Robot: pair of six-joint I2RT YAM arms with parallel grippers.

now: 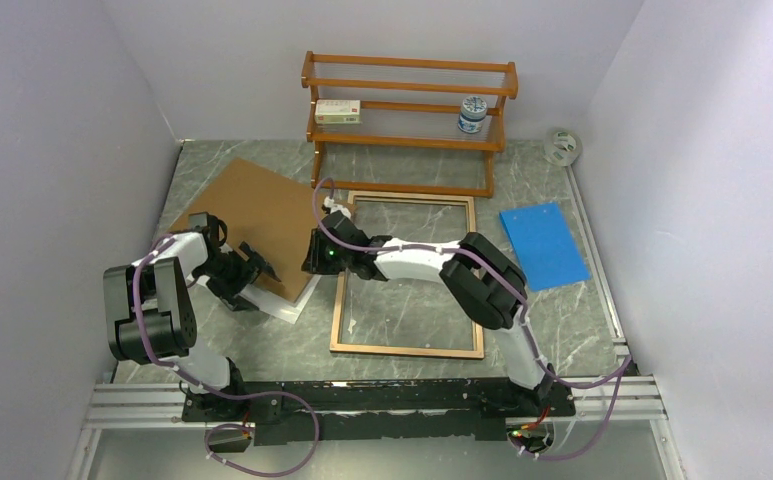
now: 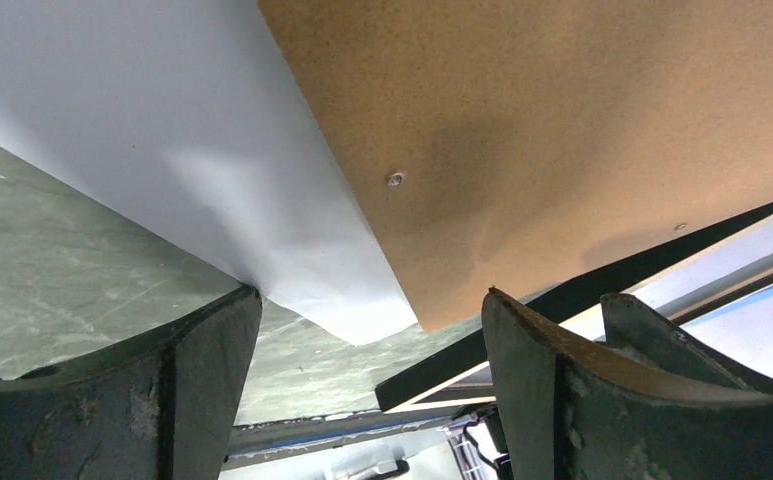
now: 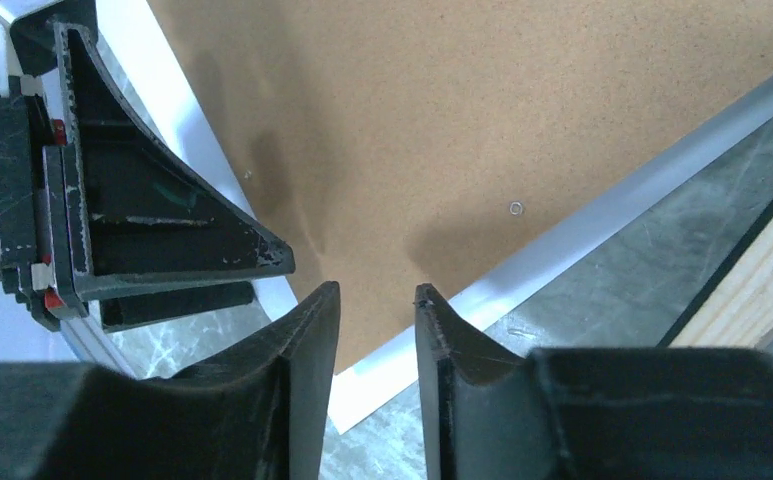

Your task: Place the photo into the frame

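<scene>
The brown backing board [image 1: 262,195] lies at a slant on the left of the table, over a white sheet [image 1: 284,307] that shows along its lower edge. In the right wrist view, white strips of the sheet [image 3: 537,268] border two sides of the board [image 3: 442,90] at its corner. My right gripper is over that corner, its fingers drawn close with a narrow gap; whether they grip the board does not show. The left gripper stands open above the sheet and the board's edge, holding nothing. To the right lies the wooden frame [image 1: 407,350].
A wooden rack [image 1: 412,140] with a small box [image 1: 338,112] and a jar [image 1: 472,114] stands at the back. A blue sheet [image 1: 544,245] lies at the right, with a tape roll [image 1: 562,147] behind it. Bare table separates frame and blue sheet.
</scene>
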